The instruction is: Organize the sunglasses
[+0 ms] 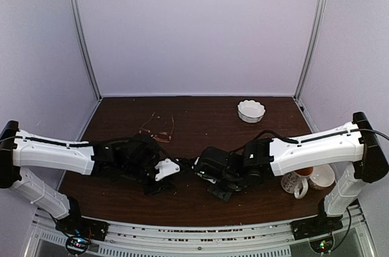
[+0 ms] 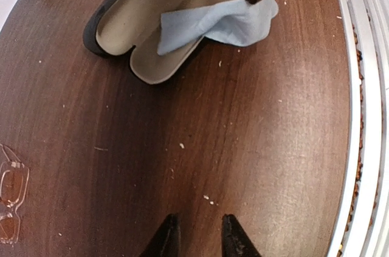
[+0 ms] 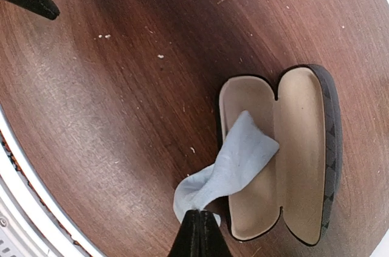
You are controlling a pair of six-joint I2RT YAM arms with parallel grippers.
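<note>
The brown-lensed glasses [image 1: 161,136] lie with temples spread, toward the back left of the table; they show in the left wrist view. An open, beige-lined case [image 3: 302,150] rests on the wood, mostly hidden under the arms from above. A light blue cloth [image 3: 240,154] lies partly inside one half, its other end bunched out over the rim. My right gripper is shut, pinching that bunched end. Apart from the case, my left gripper is open, with bare table between its fingers.
A white scalloped bowl [image 1: 251,110] stands at the back right. The patterned mug [image 1: 295,183] and another white bowl [image 1: 321,175] sit at the right, near the right arm. The table's left front area [image 1: 103,199] is clear.
</note>
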